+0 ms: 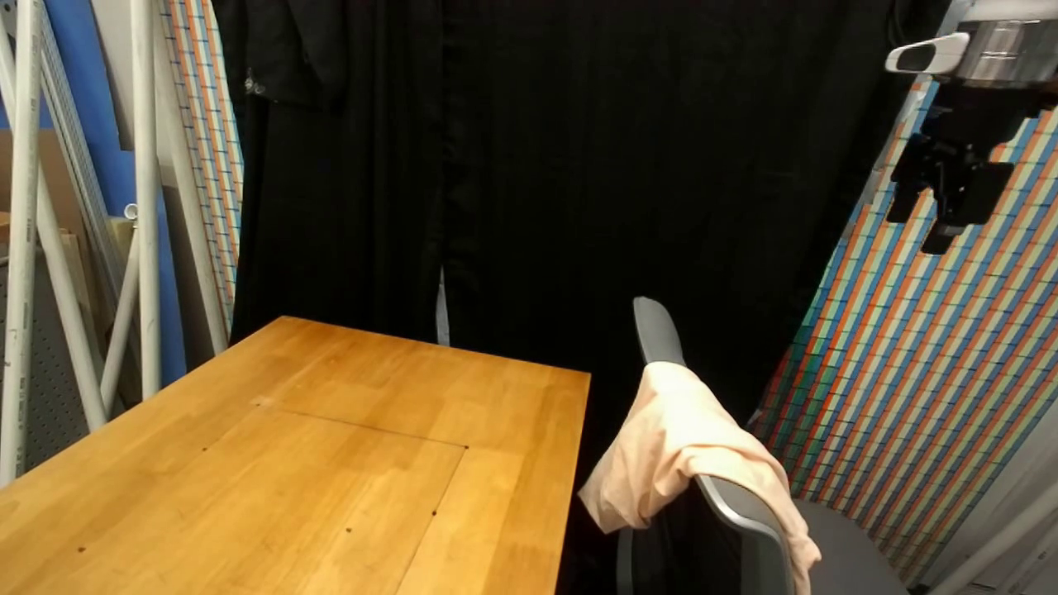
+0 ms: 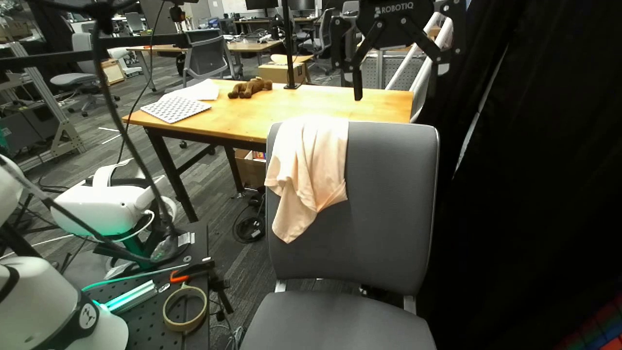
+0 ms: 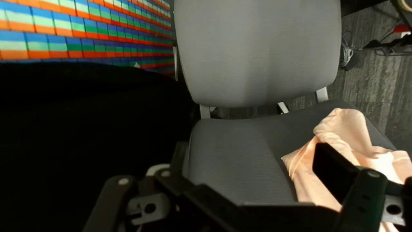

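Observation:
A pale peach cloth (image 1: 684,436) is draped over the top of a grey chair's backrest (image 2: 388,204). In exterior view 2 the cloth (image 2: 309,175) hangs down the left part of the backrest, its lower corner pointing down. My gripper (image 1: 937,213) is high at the right in exterior view 1, well above the chair. In exterior view 2, the gripper (image 2: 396,87) shows at the top, its fingers spread apart. The wrist view has the cloth (image 3: 347,135) at lower right, partly hidden behind one finger. Nothing is between the open fingers.
A wooden table (image 1: 397,446) stands behind the chair, its near part bare. A brown plush toy (image 2: 250,87) and a white perforated panel (image 2: 175,108) lie on its left side. Black curtain (image 2: 542,175) closes off the right. A headset (image 2: 105,207) sits at the left.

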